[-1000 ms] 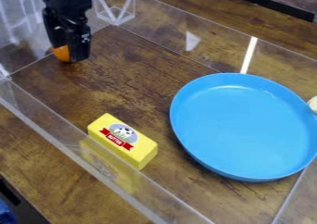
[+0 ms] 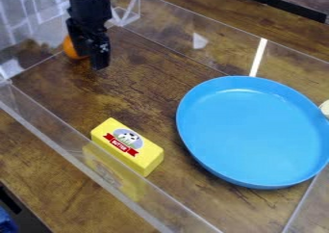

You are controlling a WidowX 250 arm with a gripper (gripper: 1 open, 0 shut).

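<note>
My black gripper (image 2: 88, 50) is at the upper left, low over the wooden surface, just right of a small orange object (image 2: 72, 46) that it partly hides; it stands open, and I cannot tell whether it touches that object. A yellow box (image 2: 126, 146) with a cow label lies in the lower middle. A large blue plate (image 2: 251, 131) fills much of the right side.
Clear plastic walls run along the left and front edges, and another clear edge crosses the upper right. The wooden middle (image 2: 141, 73) is free. A small pale object (image 2: 322, 112) is cut off at the right edge.
My gripper has moved slightly right and down, lower beside the orange object. The box and plate have not moved.
</note>
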